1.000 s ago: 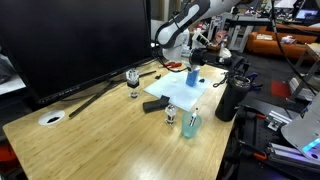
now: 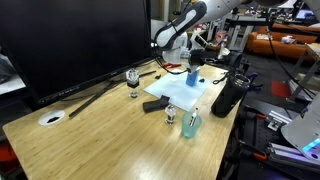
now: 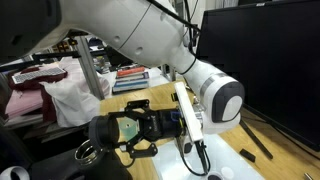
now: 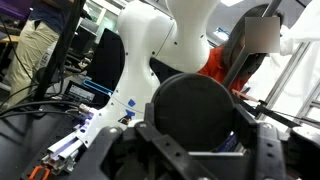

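In the wrist view a dark round object (image 4: pixel 188 88) fills the middle, and my gripper is shut on it. What the object is cannot be made out. From the second exterior view, the black gripper (image 3: pixel 150 130) appears at the end of the white arm (image 3: pixel 205 90), and what it holds is mostly hidden. At the far right end of the table a small blue item (image 2: pixel 193 77) shows near the white paper (image 2: pixel 180 92), close to the arm (image 2: pixel 175 42).
A teal cup (image 2: pixel 191 124) with utensils stands near the table's front edge, with a small white-and-silver item (image 2: pixel 171 115) beside it. A black flat object (image 2: pixel 155 104) lies by the paper. A large monitor (image 2: pixel 70 50) lines the back. The table's left part is clear.
The arm's end at the far right of the table has shifted slightly. The cup, paper and other table items look unmoved.
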